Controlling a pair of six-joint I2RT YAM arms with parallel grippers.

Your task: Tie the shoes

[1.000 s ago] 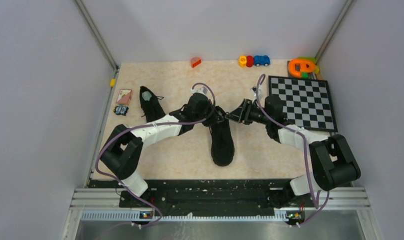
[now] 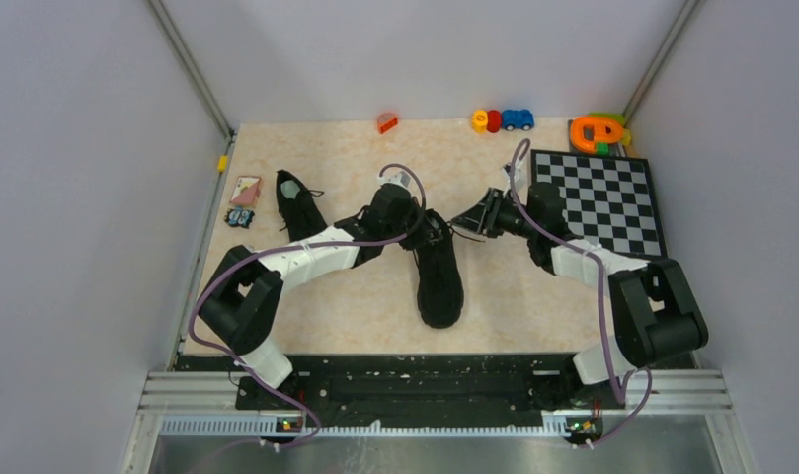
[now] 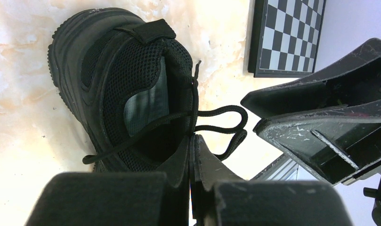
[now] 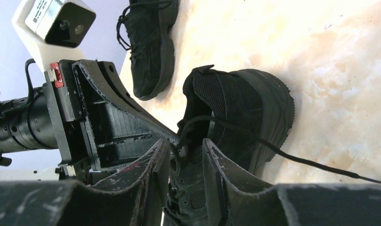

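Observation:
A black shoe (image 2: 439,286) lies in the middle of the table, a second (image 2: 296,207) farther left. My left gripper (image 2: 425,233) is over the middle shoe's opening, shut with a black lace (image 3: 195,94) running into its fingertips. Loops of lace hang to the right of that in the left wrist view. My right gripper (image 2: 459,219) stands open just right of the shoe, facing the left gripper and the laces; a long lace end (image 4: 311,163) trails rightward in the right wrist view.
A checkerboard (image 2: 593,197) lies at the right, close behind the right arm. Toys (image 2: 517,119) stand along the back edge; small items (image 2: 245,191) lie at the left. The table is clear between the shoes' back ends and the back toys.
My right gripper drew slightly right from beside the shoe, its arm swinging with it. My left gripper and the shoes look unchanged.

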